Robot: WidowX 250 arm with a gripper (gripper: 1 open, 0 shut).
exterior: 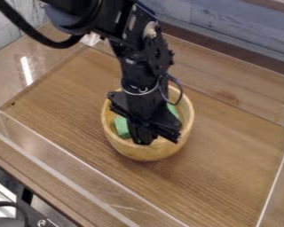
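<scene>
A wooden bowl [153,152] sits on the table, with a green object [123,127] inside it, mostly hidden by the black gripper [149,133]. The gripper reaches down into the bowl over the green object; whether its fingers are around it or above it cannot be made out.
The wooden table [227,168] is clear around the bowl. A pale wall runs along the back, and clear plastic edges the table at left and right. A dark cable lies at the lower left.
</scene>
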